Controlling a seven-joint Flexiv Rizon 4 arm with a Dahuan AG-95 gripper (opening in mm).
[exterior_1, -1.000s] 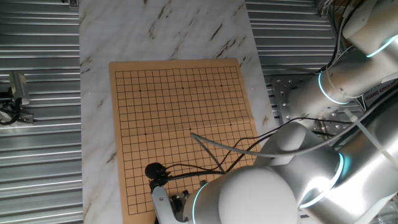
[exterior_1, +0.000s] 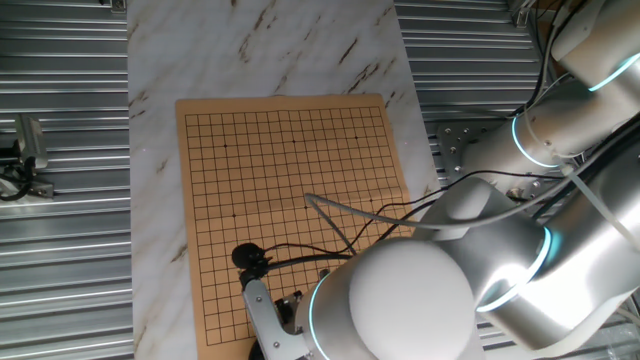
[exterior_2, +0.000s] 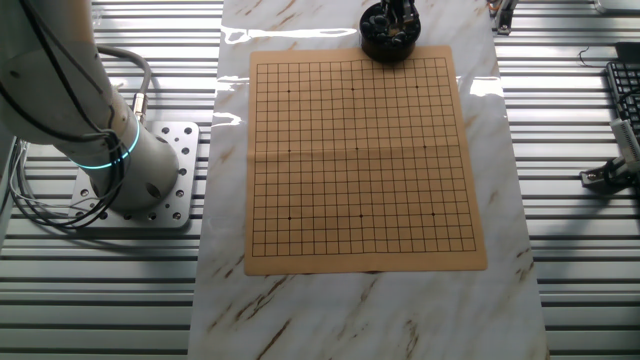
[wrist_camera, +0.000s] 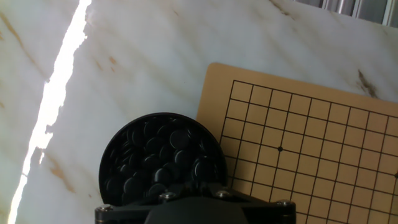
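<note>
A round black bowl (wrist_camera: 118, 146) filled with black go stones (wrist_camera: 152, 158) stands on the marble-patterned table, close against one corner of the go board (wrist_camera: 298, 149). In exterior view 2 the bowl is at the top, overlapping the board's far edge. My gripper reaches over the bowl's near side in the wrist view. Its fingertips are dark against the dark stones, so how far the fingers stand apart and anything between them are hard to make out. The board's grid shows no stones; its near part is covered by the arm in exterior view 1.
The marble table (exterior_2: 300, 310) is clear around the board's other sides. Ribbed metal surfaces (exterior_1: 60, 260) lie beyond its edges. Loose cables (exterior_1: 400, 215) hang along the arm over the board. A keyboard (exterior_2: 625, 95) sits at the far right.
In exterior view 1 the arm's wrist and its attached camera have shifted slightly upward in the picture. The board has stayed in place.
</note>
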